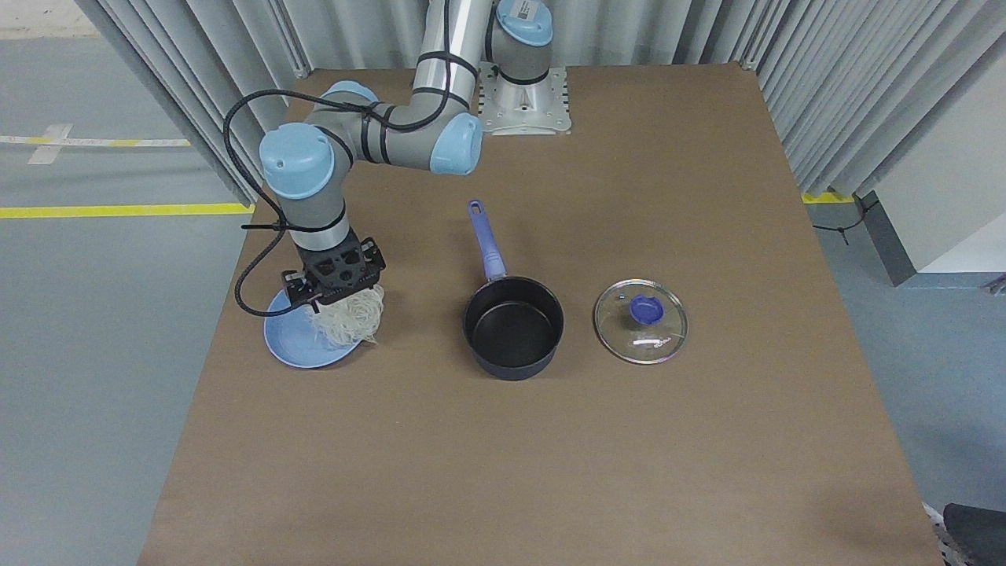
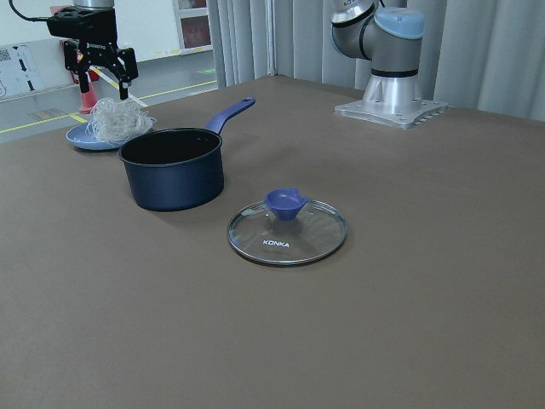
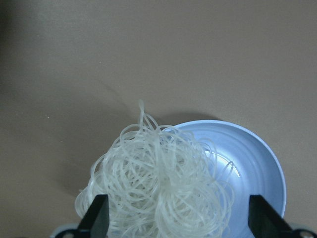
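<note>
A pile of white noodles point(image 3: 153, 183) lies on a blue plate point(image 1: 292, 339) at the table's left, spilling over its rim in the wrist view. My gripper point(image 2: 102, 94) hangs just above the noodles, its two fingers apart on either side of them in the wrist view, open with nothing held. To its right stands a dark saucepan point(image 1: 512, 330) with a blue handle point(image 1: 486, 236), empty inside. A glass lid point(image 1: 641, 335) with a blue knob lies flat on the table to the right of the pan.
The brown table point(image 1: 537, 453) is clear at the front and at the right back. The arm's base point(image 1: 523, 118) sits at the back edge, with grey curtains behind it.
</note>
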